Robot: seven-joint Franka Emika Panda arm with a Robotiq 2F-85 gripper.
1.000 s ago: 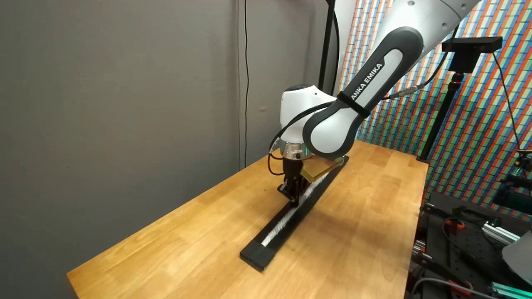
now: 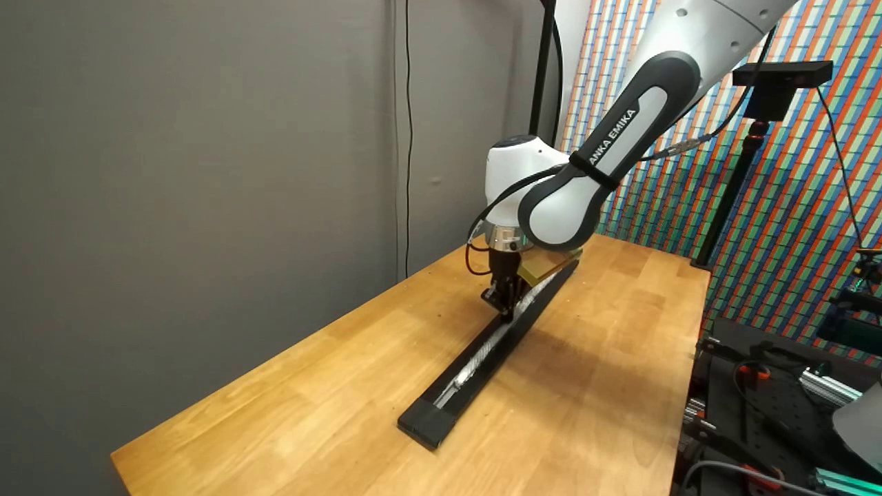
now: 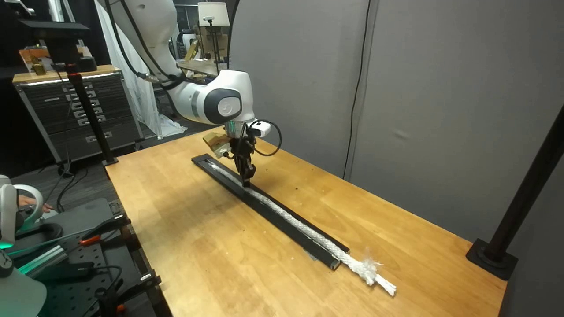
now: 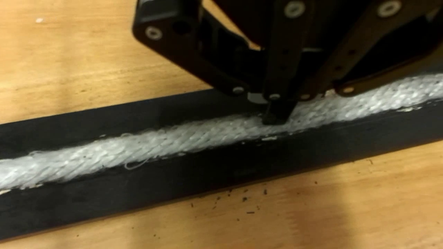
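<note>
A white braided rope [image 4: 104, 153] runs along the groove of a long black board [image 3: 296, 232] lying on the wooden table. My gripper is shut and pointed down, its tips touching or just over the rope; nothing clearly shows between them. In exterior view 2 the gripper [image 3: 246, 182] stands over the rope's farther part. The rope's frayed, knotted end [image 3: 367, 269] sticks out past the board onto the table. Toward the board's capped end [image 2: 430, 423], the white in the groove looks thin and patchy.
Dark crumbs [image 4: 245, 199] are scattered beside the board. The table [image 2: 595, 355] is otherwise clear on both sides of it. A black post [image 3: 502, 232] stands at the table's right corner, and a grey wall [image 3: 423, 132] runs along the back.
My gripper has slid along the board, away from its capped end, up and right in exterior view 1. The white strip near that end now looks thinner and more broken.
</note>
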